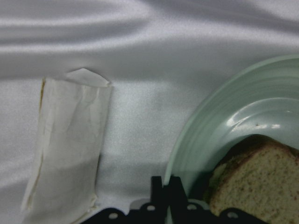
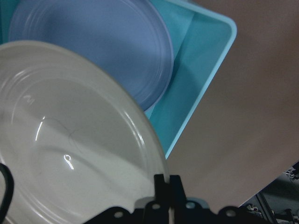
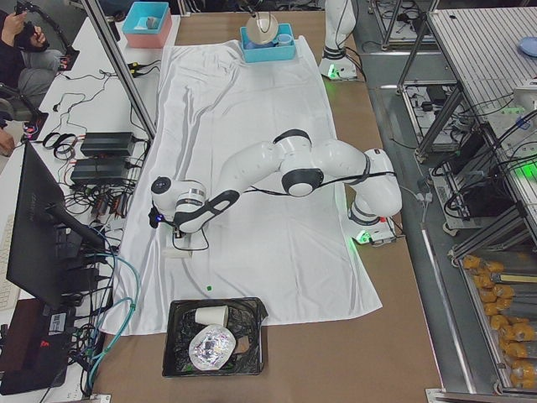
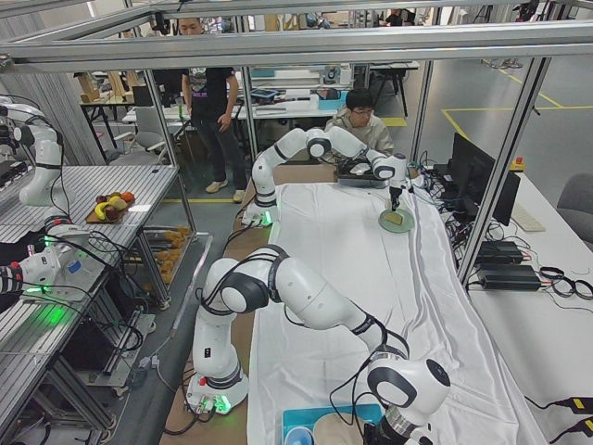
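Observation:
A green plate (image 1: pixel 210 130) holding a sandwich (image 1: pixel 252 182) lies on the white cloth, beside a folded white paper packet (image 1: pixel 67 144). My left gripper is at the plate's near-left rim, fingers together on it. In the right wrist view my right gripper is shut on the rim of a cream plate (image 2: pixel 74 126), over a teal bin (image 2: pixel 196 70) that has a blue plate (image 2: pixel 93 42) inside.
A black lined bin (image 3: pixel 176 336) with a foil dish (image 3: pixel 211 348) and a white item stands at the cloth's end. Most of the cloth (image 3: pixel 268 252) is clear. A monitor and cables line the side.

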